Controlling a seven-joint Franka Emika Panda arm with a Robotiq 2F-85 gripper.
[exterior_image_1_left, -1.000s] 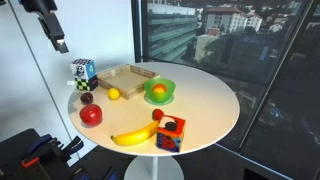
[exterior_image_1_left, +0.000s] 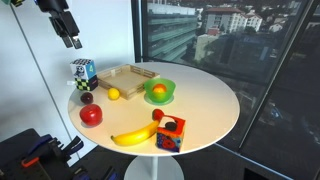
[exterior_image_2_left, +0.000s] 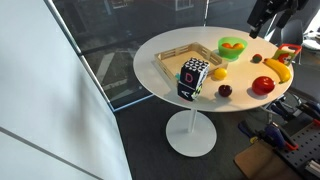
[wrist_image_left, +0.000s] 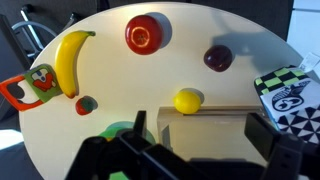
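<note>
High above the left side of the round white table, my gripper (exterior_image_1_left: 72, 43) hangs open and empty. Its two dark fingers stand wide apart in the wrist view, over a wooden tray (wrist_image_left: 205, 145). A yellow lemon (wrist_image_left: 187, 101) lies by the tray's edge. Around it are a dark plum (wrist_image_left: 217, 58), a red apple (wrist_image_left: 143, 34), a banana (wrist_image_left: 70, 62) and a small strawberry (wrist_image_left: 86, 104). A green bowl (exterior_image_2_left: 232, 52) holds an orange fruit (exterior_image_1_left: 159, 89) and stands beside the tray.
A patterned box (exterior_image_1_left: 84, 75) stands upright at the table's left edge. Another box, red with a black dot (exterior_image_1_left: 170, 134), sits at the front edge near the banana. The table's right side (exterior_image_1_left: 215, 100) is bare.
My gripper has moved slightly right in exterior view 1 since about a second ago. The things on the table stay where they were.
</note>
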